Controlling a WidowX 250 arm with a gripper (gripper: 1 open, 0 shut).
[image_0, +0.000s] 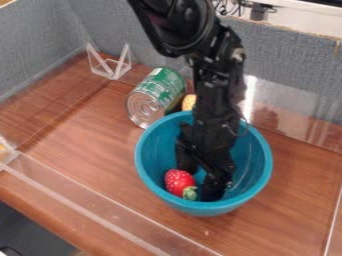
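My black gripper (203, 175) reaches down from the top into a teal bowl (160, 190) on the wooden table. Its fingers are low inside the bowl, just right of a red strawberry (179, 182) with a green top, which lies at the bowl's left-front inside. The fingertips are dark and partly hidden, so whether they touch the strawberry is unclear.
A green can (156, 95) lies on its side behind the bowl, with a yellow item (190, 102) beside it, partly hidden by the arm. A clear plastic stand (110, 62) stands back left. The table (74, 130) is clear at left; grey walls edge the back.
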